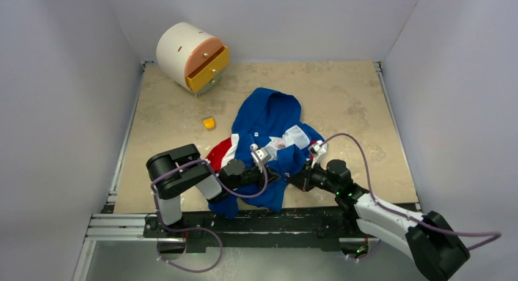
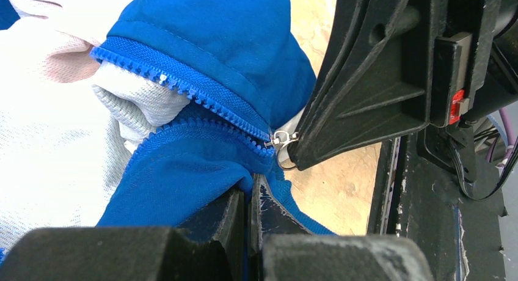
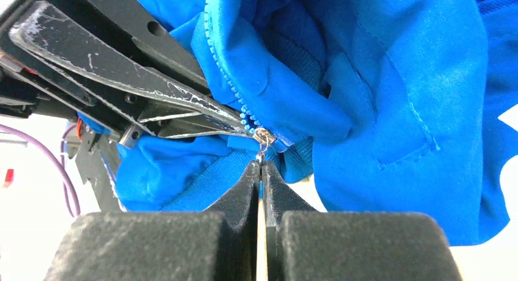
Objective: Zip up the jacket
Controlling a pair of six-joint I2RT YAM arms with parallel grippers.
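Observation:
The blue jacket lies on the table, its front partly open over a white lining. Toothed zipper edges come together at a metal slider near the hem. My left gripper is shut on blue fabric just below the slider. From the other side, my right gripper meets the small metal zipper pull, its fingertips shut on the end of it. The pull spans the short gap between slider and fingertips. Above the slider the two zipper edges spread apart.
A white drum-shaped cabinet with an open yellow drawer stands at the back left. A small yellow block lies left of the jacket. Bare table stretches to the right and behind.

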